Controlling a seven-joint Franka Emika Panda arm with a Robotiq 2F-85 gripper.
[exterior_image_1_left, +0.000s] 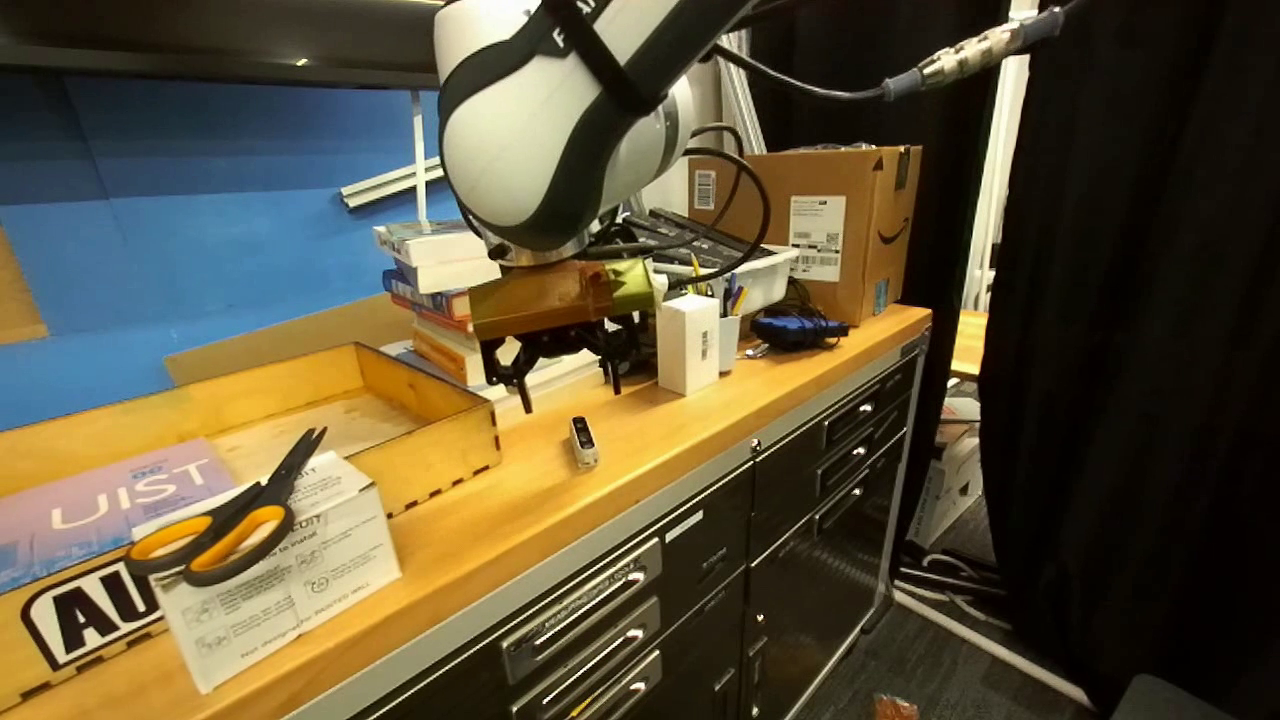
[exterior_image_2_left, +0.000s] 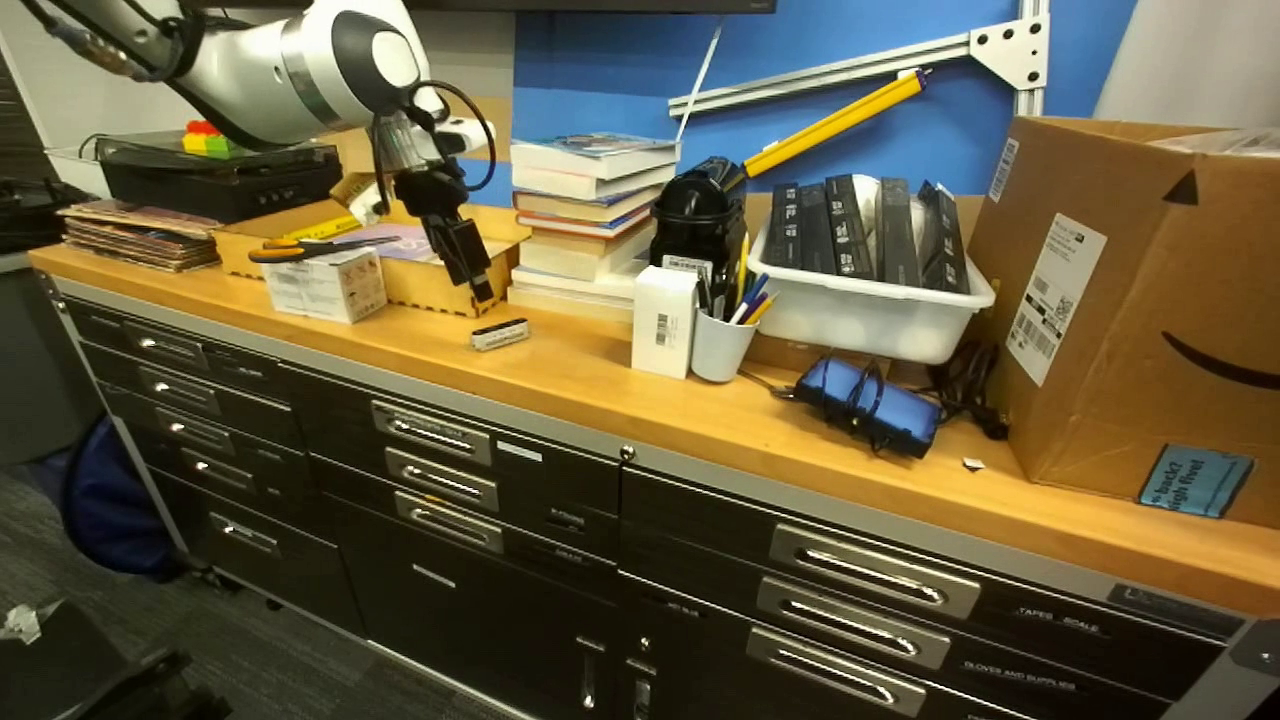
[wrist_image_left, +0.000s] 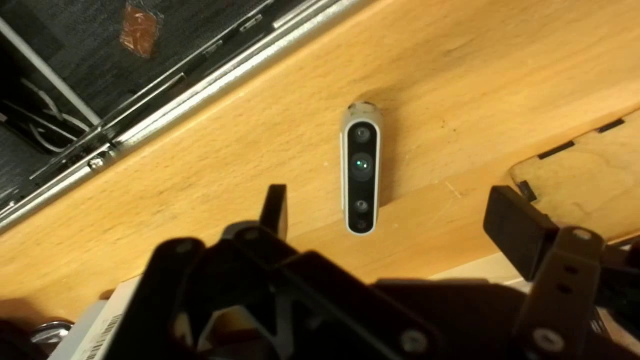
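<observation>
A small silver camera bar with a black lens face lies on the wooden countertop, seen whole in the wrist view. It also shows as a small block in exterior view 1 and as a light bar in exterior view 2. Above it and apart from it hangs my black gripper, its fingers wide open and empty. In exterior view 1 the gripper hovers over the counter, to the back and left of the bar; its fingers point down.
A wooden tray and a white box topped with scissors are to the left. Stacked books, an upright white box and a pen cup stand nearby. The counter around the bar is clear.
</observation>
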